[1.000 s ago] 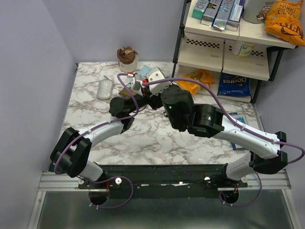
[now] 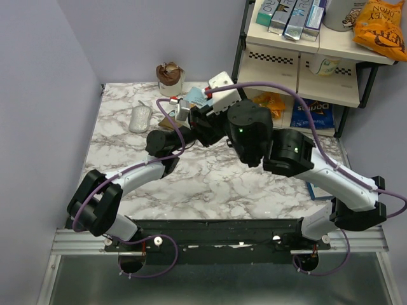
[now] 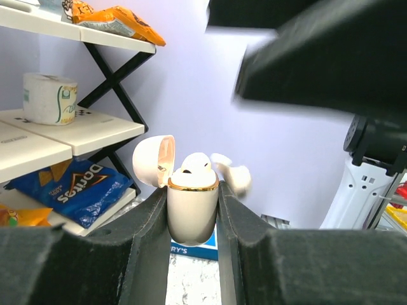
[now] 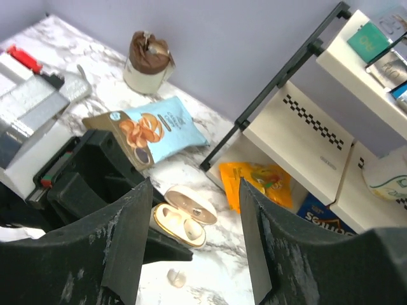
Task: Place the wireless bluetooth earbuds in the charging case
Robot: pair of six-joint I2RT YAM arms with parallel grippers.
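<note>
My left gripper is shut on the white, gold-rimmed charging case (image 3: pixel 192 222), which stands upright with its lid (image 3: pixel 152 160) swung up. At the case's mouth shows a rounded white shape (image 3: pixel 196 163). Beside it, apart from the case, hangs a blurred pale piece (image 3: pixel 236 176) that looks like an earbud. In the right wrist view, the open case (image 4: pixel 181 219) shows its sockets, and a small pale object, seemingly an earbud (image 4: pixel 176 277), appears below it. My right gripper is open with nothing between its fingers, drawn back from the case.
Behind stands a shelf (image 4: pixel 299 136) with packets and boxes. An orange-yellow bag (image 4: pixel 257 184) lies beneath it, and a blue bag (image 4: pixel 172 124) and a brown-topped pot (image 4: pixel 147 62) at the back. Clear marble tabletop (image 2: pixel 216 184) stretches in front of the arms.
The right gripper has moved away rightwards. Its fingers have let go of the earbud, which dropped beside the charging case and not into it. The earbud no longer stands upright above the case. The left gripper and case have stayed put.
</note>
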